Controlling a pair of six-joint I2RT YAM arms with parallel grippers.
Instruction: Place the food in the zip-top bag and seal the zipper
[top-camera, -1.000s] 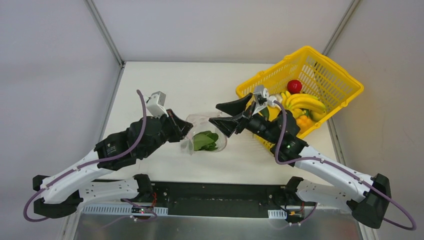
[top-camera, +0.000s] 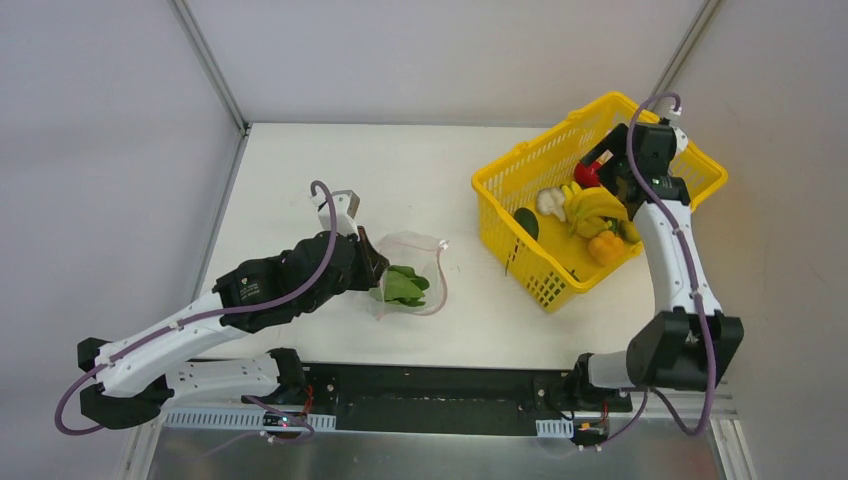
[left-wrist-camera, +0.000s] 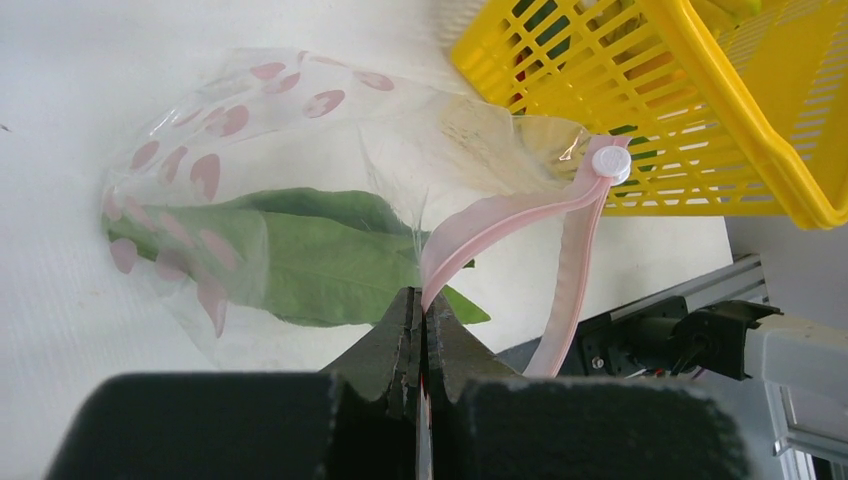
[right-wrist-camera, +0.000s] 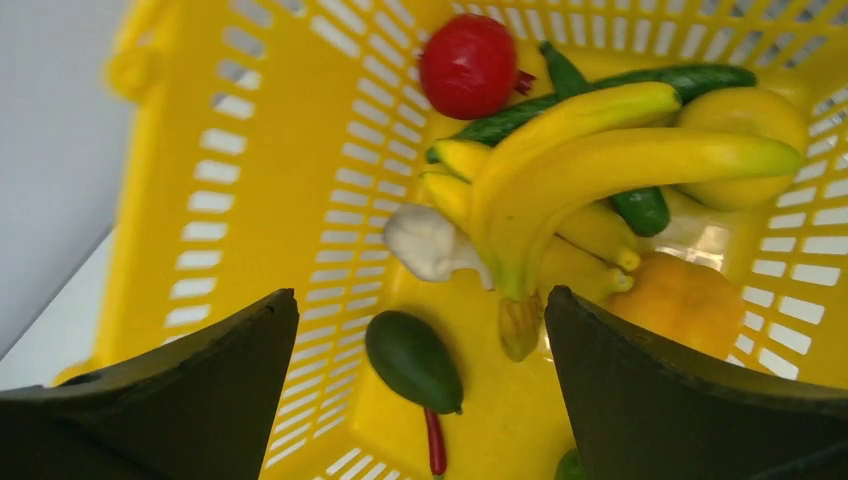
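The clear zip top bag (top-camera: 425, 255), pink-spotted with a pink zipper strip (left-wrist-camera: 567, 285), lies on the table with its mouth spread apart. Green leaves (left-wrist-camera: 330, 262) are inside it. My left gripper is shut on the pink rim at one side of the mouth. A white slider (left-wrist-camera: 611, 165) sits at the rim's far corner. Over the basket, my right gripper stands open with nothing between its fingers. Below it lie bananas (right-wrist-camera: 570, 170), a red pomegranate (right-wrist-camera: 468, 66), an avocado (right-wrist-camera: 413, 361), a white mushroom-like piece (right-wrist-camera: 425, 243) and an orange pumpkin-like piece (right-wrist-camera: 680, 302).
The yellow basket (top-camera: 545, 285) stands at the table's right, its tall slotted walls around the food. A red chili (right-wrist-camera: 434, 442) and cucumbers (right-wrist-camera: 690, 78) also lie in it. Bare white table (top-camera: 350, 155) stretches behind the bag.
My right arm has swung from beside the bag to over the basket's far right. The left gripper has dipped slightly at the bag's rim, and the bag's mouth has shifted a little.
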